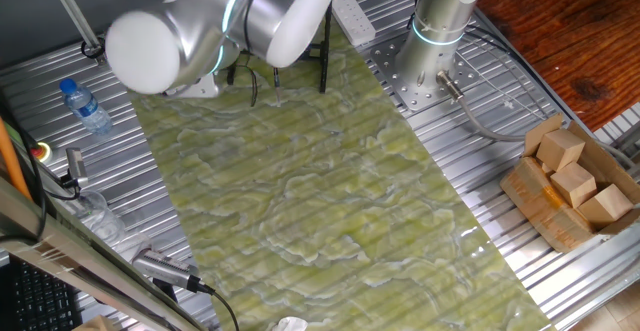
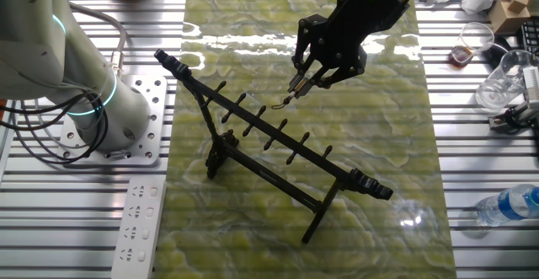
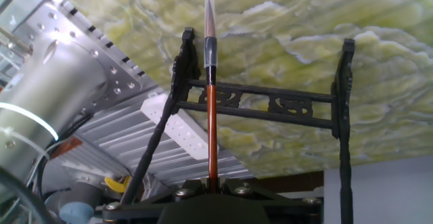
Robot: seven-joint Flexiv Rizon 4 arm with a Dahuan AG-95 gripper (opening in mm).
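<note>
A writing brush with a red-brown handle (image 3: pixel 212 136) and a clear-capped tip (image 3: pixel 210 21) extends from my gripper in the wrist view. In exterior view 2 my gripper (image 2: pixel 303 85) is shut on the brush's end, and a small cord loop (image 2: pixel 290 100) shows at its fingertips. A black brush rack (image 2: pixel 278 136) with several pegs along its top bar stands below and beside the gripper. Its carved lower crossbar (image 3: pixel 257 103) lies behind the brush in the wrist view. Exterior view 1 hides the fingers behind the arm; part of the rack (image 1: pixel 325 61) shows there.
A white power strip (image 2: pixel 139 228) lies beside the rack near the robot base (image 2: pixel 126 119). At opposite sides of the mat stand a water bottle (image 1: pixel 85 106) and a cardboard box of wooden blocks (image 1: pixel 550 211). Most of the green marbled mat (image 1: pixel 320 201) is bare.
</note>
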